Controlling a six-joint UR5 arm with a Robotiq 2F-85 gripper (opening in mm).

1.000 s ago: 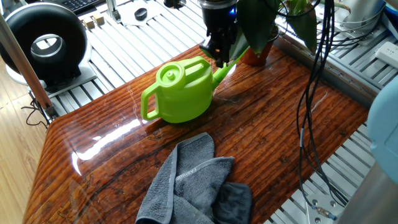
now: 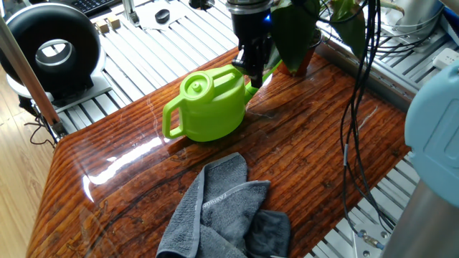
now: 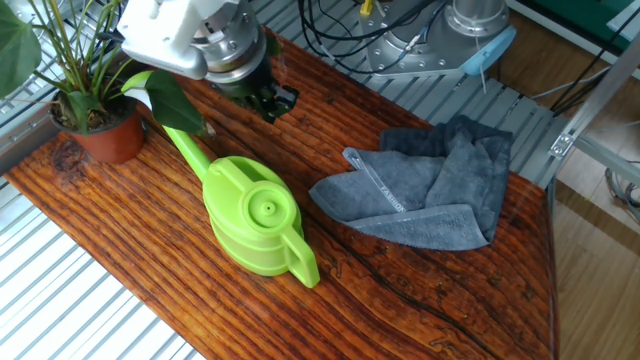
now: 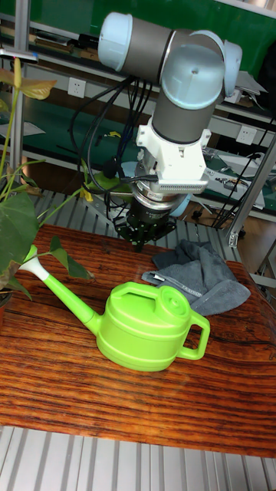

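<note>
A bright green watering can (image 2: 213, 107) stands upright on the brown wooden table; its spout points toward the potted plant (image 3: 108, 135). My black gripper (image 3: 275, 104) hangs above the table, on the towel side of the spout in the second view. In the third view the gripper (image 4: 139, 235) shows behind the can, apart from it. From the first view, the gripper (image 2: 254, 75) overlaps the spout. Its fingers are dark and small, so how far apart they stand is unclear; nothing shows held. A crumpled grey towel (image 3: 425, 185) lies on the table, clear of the can.
Plant leaves (image 2: 292, 37) reach over the spout and close to the arm. Black cables (image 2: 358, 107) hang beside the arm. Slatted metal bench (image 3: 70, 290) borders the table (image 2: 323, 136). Bare wood lies between can and towel.
My gripper has come down a little, and the light blue arm joint at the right has shifted left. The can and towel have stayed in place.
</note>
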